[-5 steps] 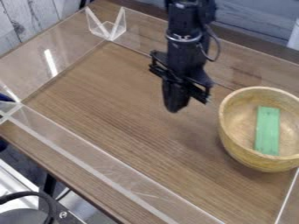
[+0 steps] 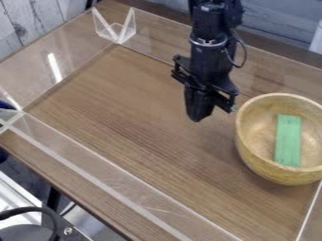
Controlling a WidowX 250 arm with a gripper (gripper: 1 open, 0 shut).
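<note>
My black gripper (image 2: 198,109) hangs over the wooden table (image 2: 113,141) at the upper middle, pointing down, and appears shut with nothing visible between its fingers; the fingertips are dark and small. Just right of it is a tan round bowl (image 2: 251,162) with a green rectangular object (image 2: 287,143) inside. The gripper is outside the bowl, to the left of its rim.
A clear plastic piece (image 2: 116,26) stands at the upper left corner of the table. Transparent strips run along the table's edges. The left and middle of the tabletop are bare. Dark cables lie at the lower left.
The gripper has shifted slightly over the last second, right toward the bowl. The bowl and green object have not moved.
</note>
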